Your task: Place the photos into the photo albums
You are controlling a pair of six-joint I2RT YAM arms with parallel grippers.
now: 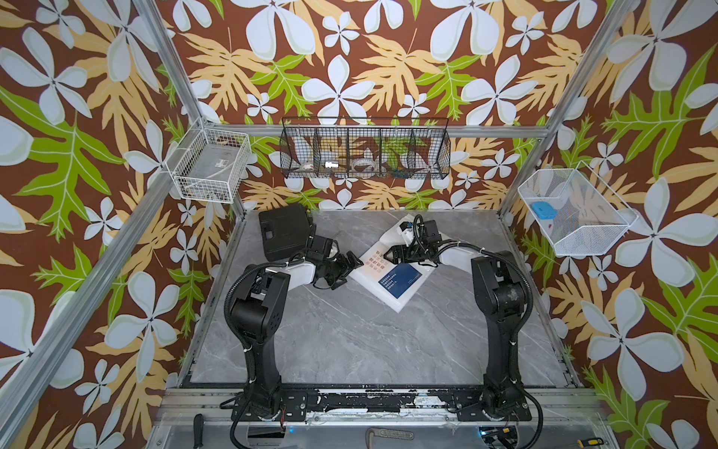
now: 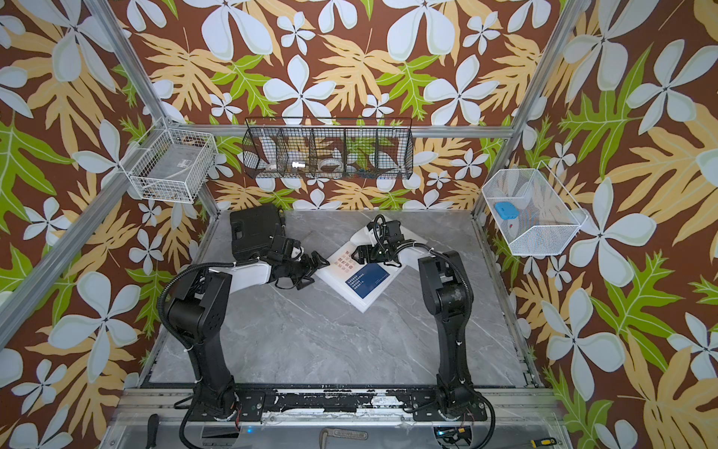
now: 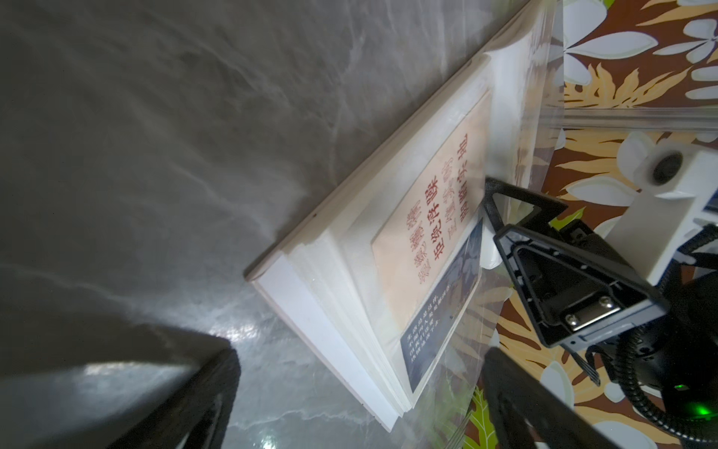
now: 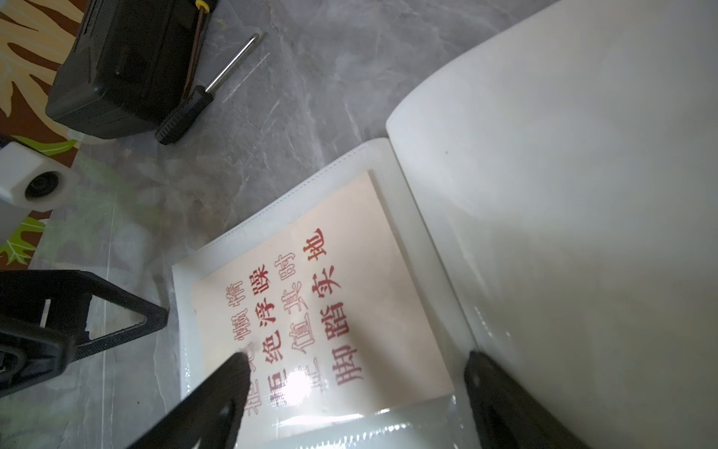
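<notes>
The album [image 3: 329, 329] lies open at an angle in the middle of the table. On its near page a peach card with red characters [image 4: 314, 299] sits inside a clear sleeve, with a dark blue card [image 2: 365, 280] beside it. My left gripper [image 1: 348, 270] is open at the album's left corner, apart from the pages and with nothing between its fingers. Over the album is my right gripper [image 1: 393, 256], its fingers part open around the peach card's area. One of its fingers [image 4: 516, 404] rests by the base of a curled white page [image 4: 576, 202]. Nothing shows gripped there.
A black case [image 1: 284, 230] stands at the back left, with a screwdriver [image 4: 205, 93] beside it. Wire baskets hang at the back [image 1: 365, 153], left [image 1: 213, 166] and right [image 1: 579, 209]. The front of the table is clear.
</notes>
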